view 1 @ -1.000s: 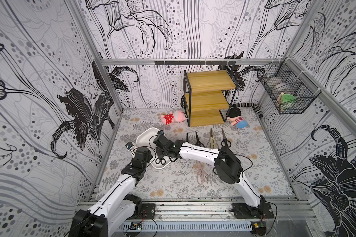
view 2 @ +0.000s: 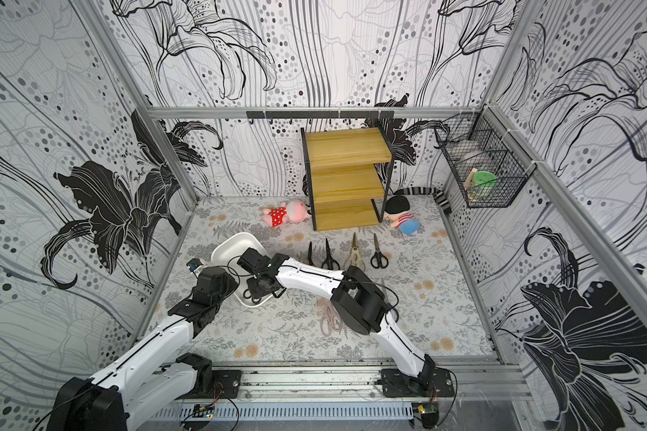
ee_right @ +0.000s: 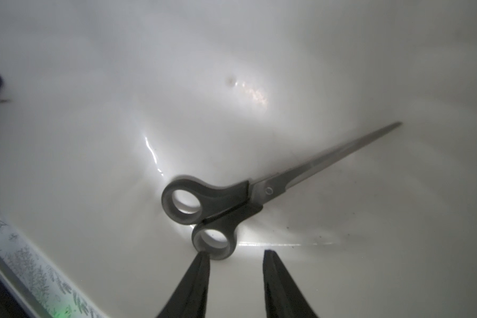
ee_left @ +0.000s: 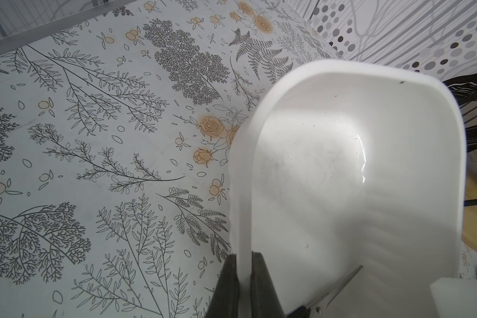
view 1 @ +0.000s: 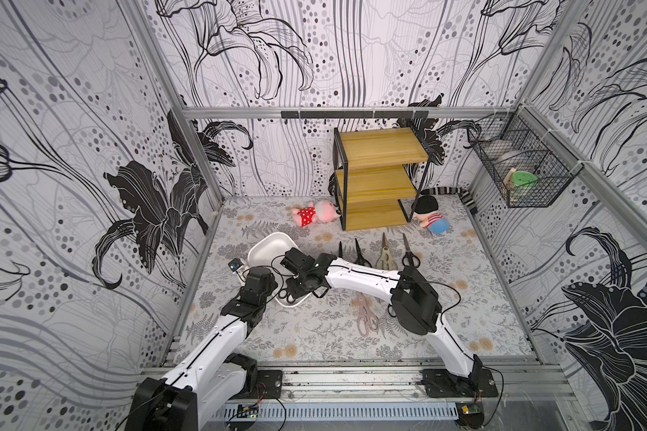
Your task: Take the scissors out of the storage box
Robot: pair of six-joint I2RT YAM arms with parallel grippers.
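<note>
The white storage box (ee_left: 355, 159) stands at the left of the table. My left gripper is shut on its rim, which runs between the fingers in the left wrist view. Inside the box lies one pair of scissors (ee_right: 254, 193) with dark handles, its silver blades pointing up and right in the right wrist view. Over the box, my right gripper is open and empty. Its left fingertip appears just below the lower handle loop; whether they touch I cannot tell. From above, the right arm hides the blades, and only the handles (view 1: 285, 294) show.
Several other scissors and pliers (view 1: 385, 255) lie in a row right of the box. Pink-handled scissors (view 1: 367, 316) rest below the right arm. A wooden shelf (view 1: 381, 176) and two dolls stand behind. The front right table is mostly clear.
My right wrist has turned and shifted a little over the box, and the small camera on it has gone out of sight. The left arm and the box look still.
</note>
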